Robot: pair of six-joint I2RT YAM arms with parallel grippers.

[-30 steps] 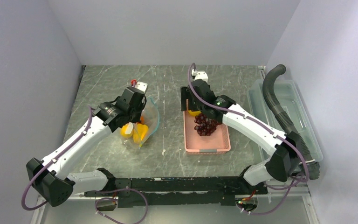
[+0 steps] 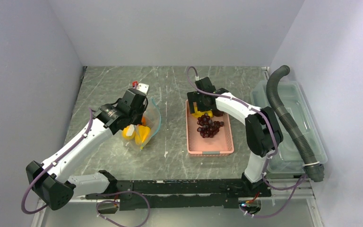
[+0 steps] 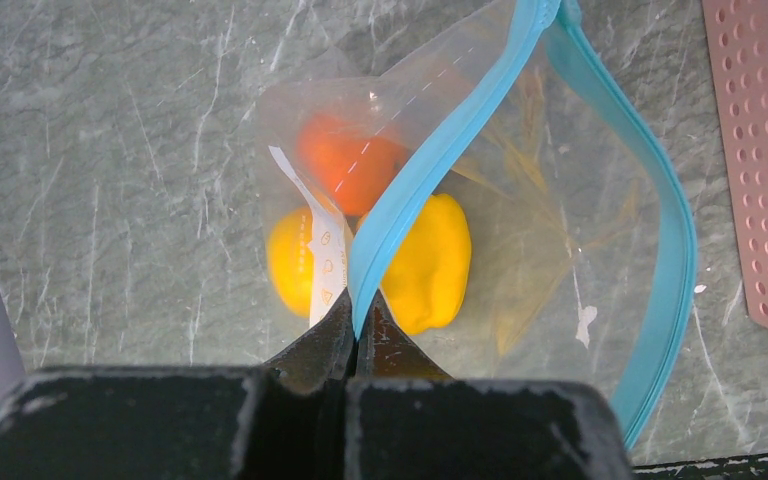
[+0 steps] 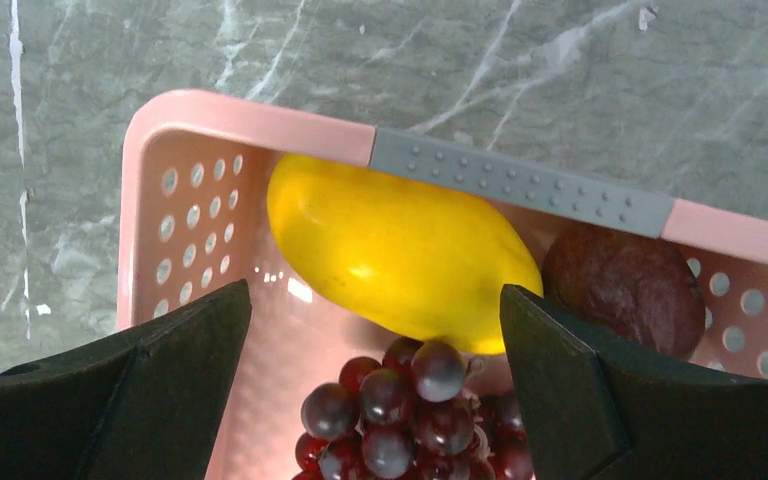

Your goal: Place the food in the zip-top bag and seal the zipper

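Observation:
A clear zip top bag with a blue zipper edge lies on the left, its mouth spread wide. Inside it are an orange fruit [image 3: 345, 165], a yellow round fruit [image 3: 290, 260] and a yellow pepper [image 3: 428, 265]. My left gripper is shut on the blue edge of the bag. Over the pink basket [image 2: 210, 146], my right gripper stands open, its fingers [image 4: 585, 390] spread above a yellow oval fruit [image 4: 400, 250] without gripping it. Dark red grapes [image 4: 390, 410] and a dark round fruit [image 4: 625, 285] share the basket.
At the far right stands a clear plastic bin [image 2: 288, 156] with a grey ribbed hose [image 2: 288, 120] across it. Bare grey tabletop [image 2: 172, 142] separates the bag from the basket.
My right gripper has come lower over the far end of the basket and shifted slightly right, its arm folding inward. The left arm and bag have stayed in place.

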